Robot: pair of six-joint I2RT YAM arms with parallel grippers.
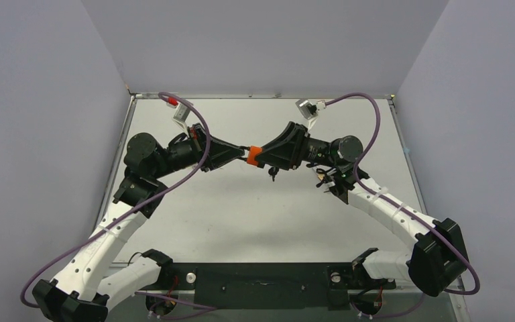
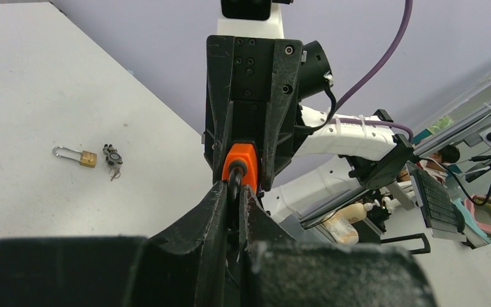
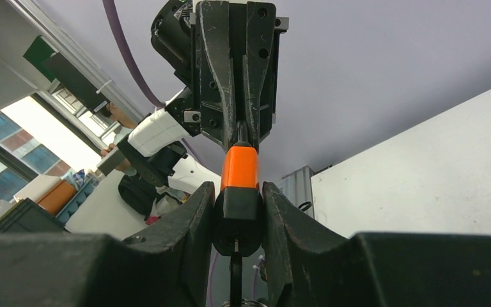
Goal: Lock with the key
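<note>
Both grippers meet in mid-air over the table. My right gripper (image 1: 260, 156) is shut on an orange-and-black lock (image 3: 239, 167), which has metal hanging below it in its wrist view. My left gripper is shut on the black looped end of that lock, in front of the orange body (image 2: 246, 163). A brass padlock (image 2: 88, 159) with a long shackle lies on the table, beside a dark key bunch (image 2: 112, 156).
The white table (image 1: 255, 221) is mostly bare below the arms. Grey walls (image 1: 463, 114) enclose the sides and back. Purple cables run along both arms.
</note>
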